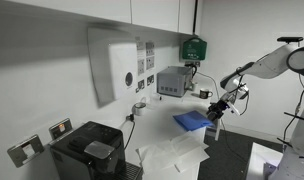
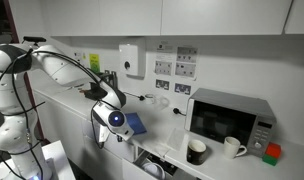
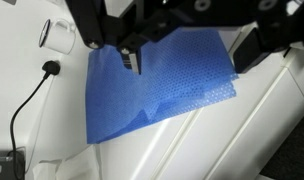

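A blue cloth [image 1: 192, 120] lies on the white counter near its front edge. From the wrist view, the same blue cloth [image 3: 162, 88] spreads out beneath my gripper. Its fingers stand wide apart with nothing held between them. One dark finger [image 3: 130, 58] is over the cloth; the other is near its right edge. In exterior view 2, the arm hides part of the blue cloth [image 2: 133, 124].
White sheets or cloths [image 1: 172, 156] cover the counter nearer the black appliance [image 1: 90, 150]. A white mug [image 3: 58, 36] and a black cable [image 3: 30, 100] lie beyond the cloth. The microwave [image 2: 229, 120], black mug [image 2: 196, 151] and white cup [image 2: 234, 147] stand farther along.
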